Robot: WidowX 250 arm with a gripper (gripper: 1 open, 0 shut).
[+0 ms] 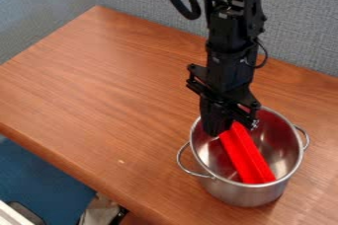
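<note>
A steel pot (238, 191) with two wire handles stands at the right front of the wooden table. A long red object (248, 158) lies inside it, tilted toward the back left. The black gripper (218, 122) is low at the pot's back left rim, over the upper end of the red object. Its fingertips are dark and partly hidden, so whether anything is between them cannot be made out.
The wooden table (99, 91) is clear on the left and middle. Grey panels stand behind it. Beyond the near left edge are a blue floor and some objects at the bottom.
</note>
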